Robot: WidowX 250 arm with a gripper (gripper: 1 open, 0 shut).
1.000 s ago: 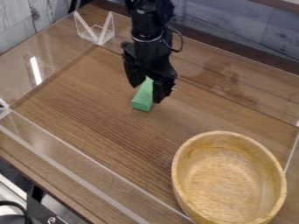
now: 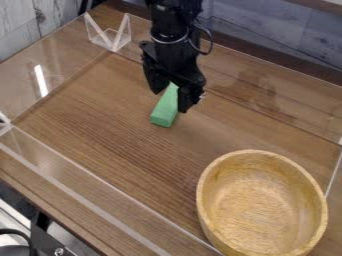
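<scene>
My black gripper (image 2: 173,80) hangs over the wooden table, its fingers open around and above the upper end of a green oblong object (image 2: 164,112). The object lies flat near the middle, its upper part partly hidden by the gripper. Whether the fingers touch it I cannot tell.
A large beige oval bowl (image 2: 261,205) fills the bottom right. Clear acrylic pieces stand at the top left (image 2: 107,28) and left edge (image 2: 6,122). Black cabling lies at the bottom left corner. The left and right middle of the table are clear.
The gripper has shifted slightly over the last second, appearing a little higher in the view than before. The green object looks unmoved.
</scene>
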